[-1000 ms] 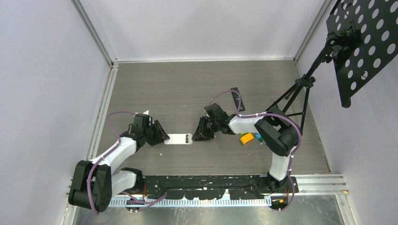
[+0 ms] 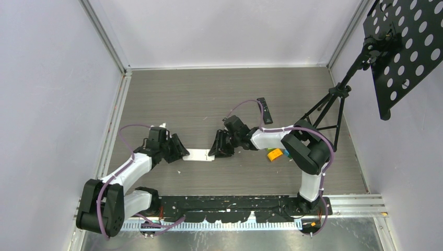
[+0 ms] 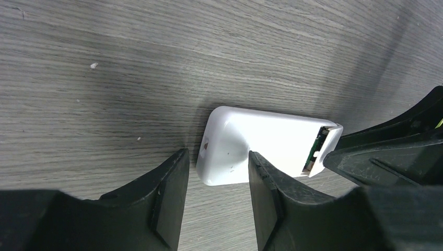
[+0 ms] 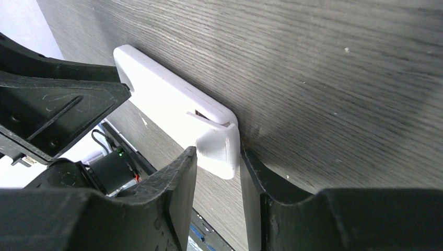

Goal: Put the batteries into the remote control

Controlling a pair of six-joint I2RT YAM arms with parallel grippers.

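A white remote (image 2: 197, 155) lies on the grey table between my grippers. My left gripper is shut on one rounded end of it. At the other end my right gripper is part open, its fingers at the white battery cover, which in the right wrist view sits slightly raised with a narrow dark gap beside it. The left wrist view shows a slot with green board at that end. I cannot make out batteries.
A black remote (image 2: 264, 111) lies behind the right arm. Yellow (image 2: 275, 155) and blue pieces lie beside it, near a black tripod (image 2: 338, 92). The back left of the table (image 2: 198, 99) is clear.
My right gripper has moved slightly left onto the remote's end, and the dark slot there shows less from above. My left gripper has not moved.
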